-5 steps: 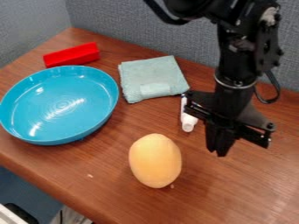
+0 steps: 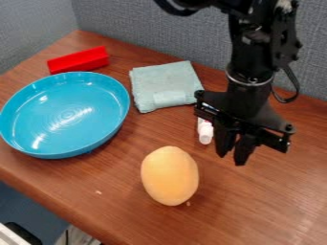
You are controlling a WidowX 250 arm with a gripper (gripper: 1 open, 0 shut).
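My black gripper [image 2: 232,148] hangs over the right part of the wooden table, its fingers pointing down; whether they are parted or together is hard to make out. Just left of it, partly behind it, is a small white tube-like object [image 2: 205,132]. A yellow oval object [image 2: 169,175] lies nearer the front, left of and below the gripper. A blue plate [image 2: 64,113] is at the left, with a red block [image 2: 78,60] behind it.
A folded pale grey-green cloth [image 2: 165,85] lies at the back middle. Grey panels stand along the back. The front right of the table [image 2: 269,206] is bare; its front left edge drops to the floor.
The gripper has shifted slightly to the left over the last second, with its fingers turning a little. The objects on the table have not moved.
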